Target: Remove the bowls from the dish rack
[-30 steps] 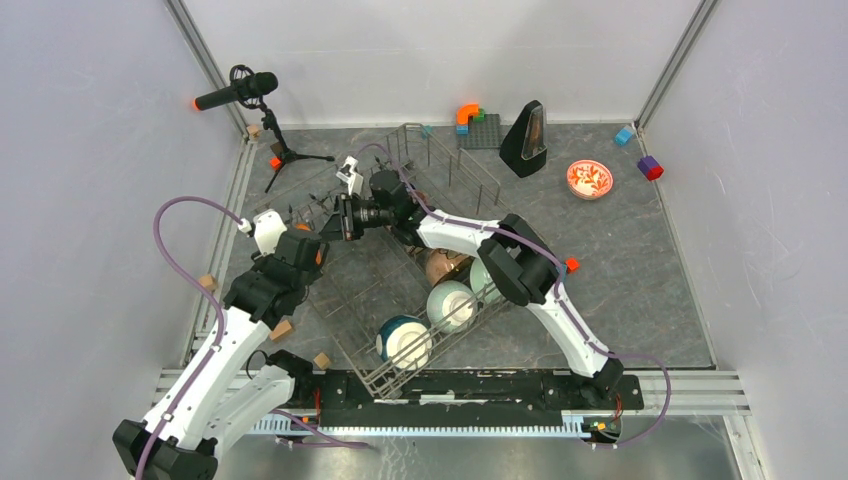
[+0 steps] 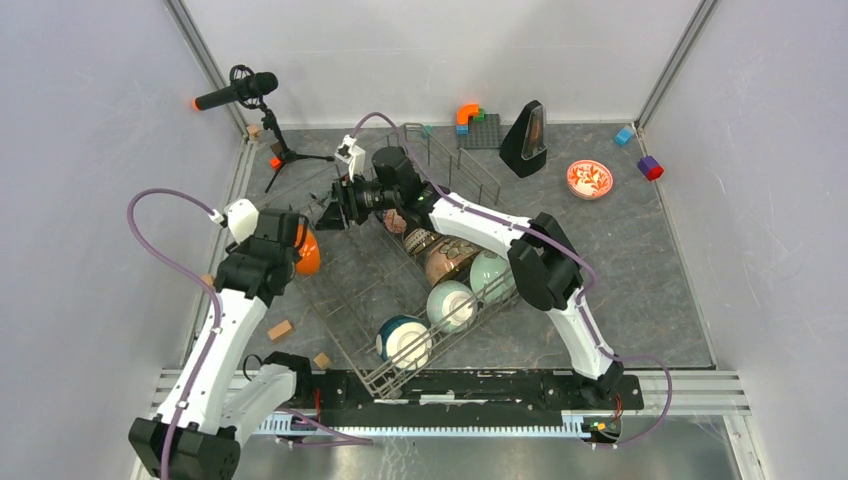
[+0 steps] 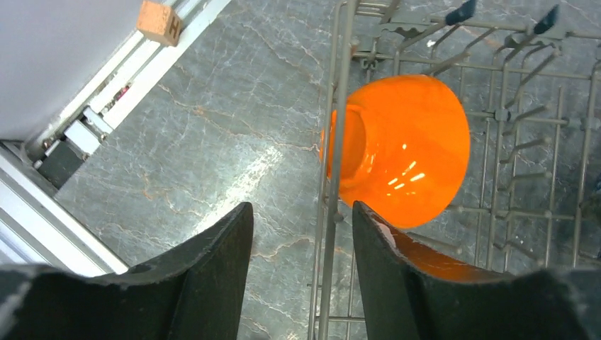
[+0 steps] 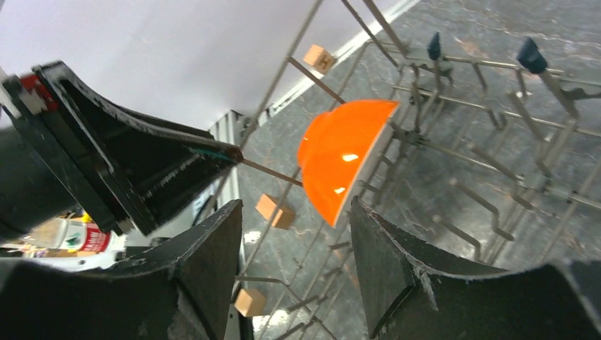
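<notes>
The orange bowl [image 3: 418, 149] stands on its side among the tines of the wire dish rack [image 3: 334, 163], its base against a side rail. My left gripper is open and empty, just outside that rail, with the bowl beyond it; the right wrist view shows it left of the bowl, apart from it. The right gripper is also open, over the rack, with nothing between its fingers. In the top view, a teal-and-white bowl [image 2: 410, 345], a pale green bowl [image 2: 445, 300], another green bowl [image 2: 488, 272] and a copper-brown bowl [image 2: 445, 262] sit along the rack's other side, partly under the right arm.
A red-and-white patterned bowl [image 2: 589, 179] rests on the counter at right, with clear room around it. A black metronome [image 2: 524, 142] and a microphone stand [image 2: 285, 150] are at the back. Wooden blocks [image 2: 280, 330] lie left of the rack.
My left gripper has moved left, away from the orange bowl, which now shows more fully. The right arm's gripper has shifted slightly and its elbow has gone right.
</notes>
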